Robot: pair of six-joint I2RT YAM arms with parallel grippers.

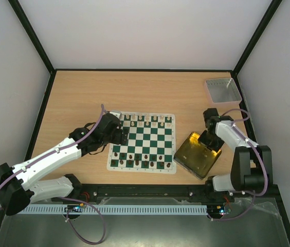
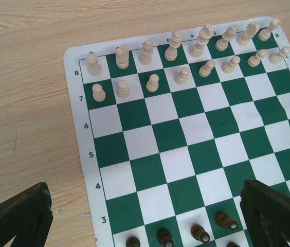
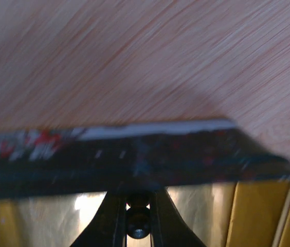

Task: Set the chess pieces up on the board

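The green-and-white board point(image 1: 146, 136) lies mid-table. Along its far side, light pieces point(image 2: 203, 40) fill the two far rows. Several dark pieces point(image 2: 200, 233) stand at the near side, partly cut off by the left wrist view's lower edge. Over the board's left part, my left gripper is open and empty. My right gripper hovers above the far right part of the gold tray point(image 1: 194, 163), shut on a dark chess piece point(image 3: 138, 229) whose round top shows between the fingers. Its exact kind cannot be told.
A clear bin point(image 1: 223, 91) stands at the back right. The tray's dark rim point(image 3: 134, 159) crosses close in front of the right wrist camera. Bare table point(image 1: 134, 90) stretches behind the board.
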